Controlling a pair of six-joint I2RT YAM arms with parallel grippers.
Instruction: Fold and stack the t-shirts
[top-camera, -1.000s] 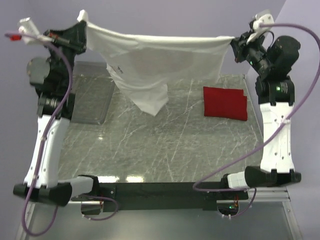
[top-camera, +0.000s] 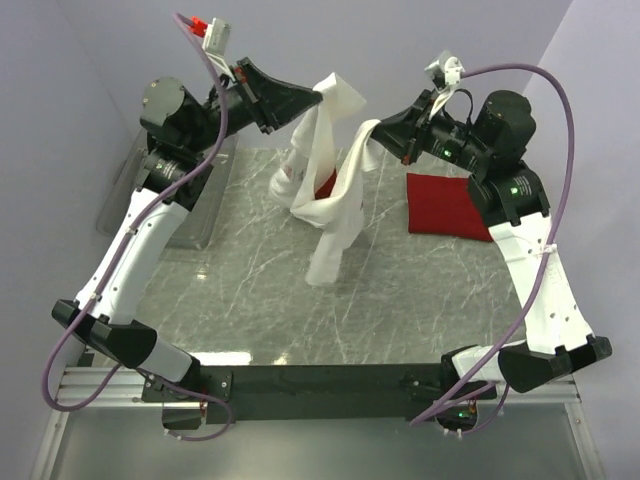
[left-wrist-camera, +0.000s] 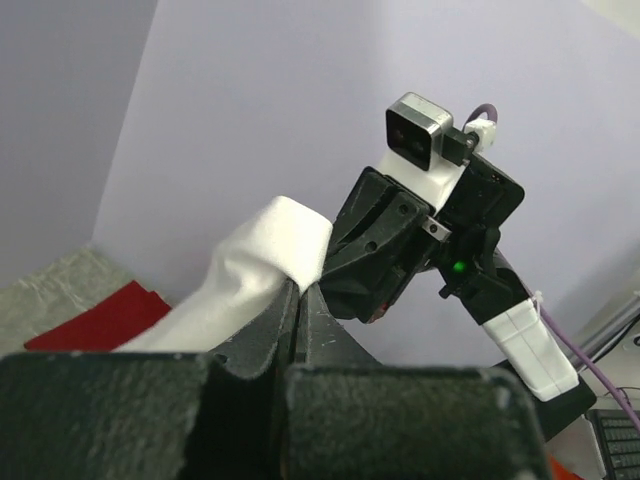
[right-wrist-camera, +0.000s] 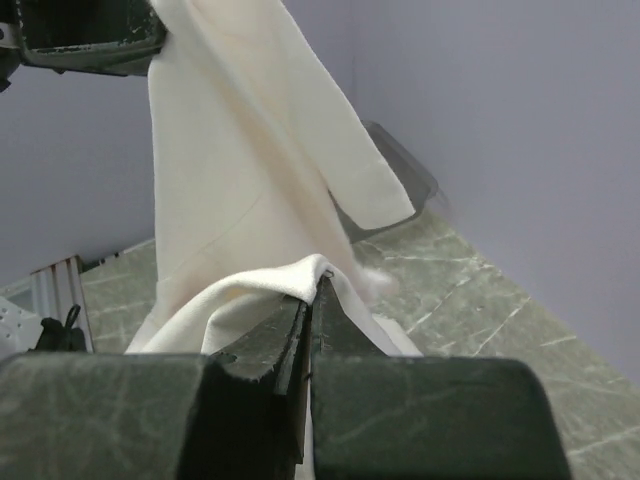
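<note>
A white t-shirt (top-camera: 330, 211) hangs in loose folds between my two grippers, a bit of red print showing within it. My left gripper (top-camera: 318, 96) is shut on one edge of it, and a flap of cloth rises beyond the fingertips. To the right, my right gripper (top-camera: 376, 130) is shut on another edge; in the right wrist view the white cloth (right-wrist-camera: 318, 268) drapes over its fingertips. The left wrist view shows white fabric (left-wrist-camera: 272, 245) at the left fingertips. A folded red t-shirt (top-camera: 446, 206) lies on the table's right side.
Behind the left arm, at the back left, stands a clear grey bin (top-camera: 205, 215), partly hidden. The marble table (top-camera: 300, 320) is bare at the front and middle. Walls close in at the back and sides.
</note>
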